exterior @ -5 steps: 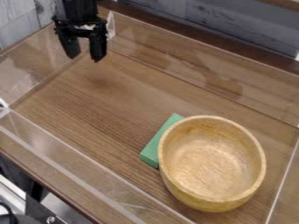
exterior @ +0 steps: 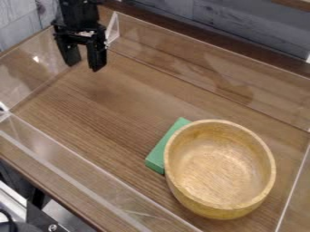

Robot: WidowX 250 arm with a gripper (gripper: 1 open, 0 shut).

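My gripper [exterior: 82, 54] is at the upper left, low over the wooden surface, a dark shape with fingers pointing down; whether it is open or shut is not clear at this size. A cream, empty bowl [exterior: 218, 161] stands at the lower right. A green block [exterior: 162, 147] lies against its left side, partly hidden behind it.
The middle of the wooden table [exterior: 133, 100] is clear. A raised clear edge runs along the left, and a grey wall borders the back right.
My gripper has shifted slightly within the upper left, a little downward in the view. The bowl and green block have not moved.
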